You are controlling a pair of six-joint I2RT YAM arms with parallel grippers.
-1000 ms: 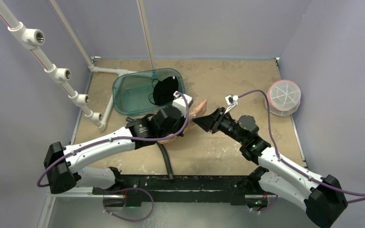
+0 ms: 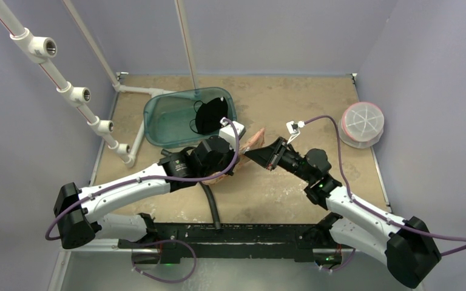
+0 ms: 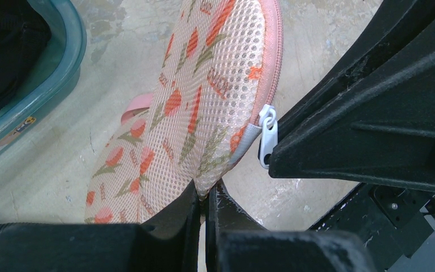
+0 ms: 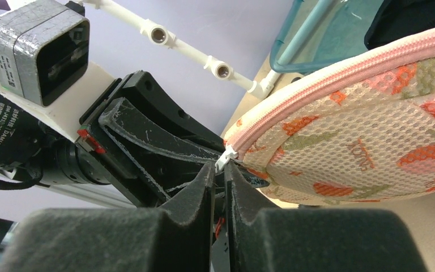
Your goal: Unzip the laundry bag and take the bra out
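Observation:
The floral mesh laundry bag (image 3: 175,130) (image 4: 351,141) with a pink zip stands bunched between the grippers at the centre of the top view. My left gripper is shut on a fold of the bag. My right gripper has its fingertips at the white zipper pull (image 3: 268,141), close together around it; whether they grip it firmly is hard to tell. A black bra (image 2: 211,114) lies in the teal basin (image 2: 167,118) behind the bag.
A round lidded container (image 2: 361,124) sits at the right edge. White pipes (image 2: 130,89) frame the left and back. A black hose (image 2: 212,209) lies in front of the bag. The board is clear at right centre.
My right gripper has shifted slightly toward the left and front over the last second, at the zipper pull. The left arm has moved very slightly; the bag looks nearly the same.

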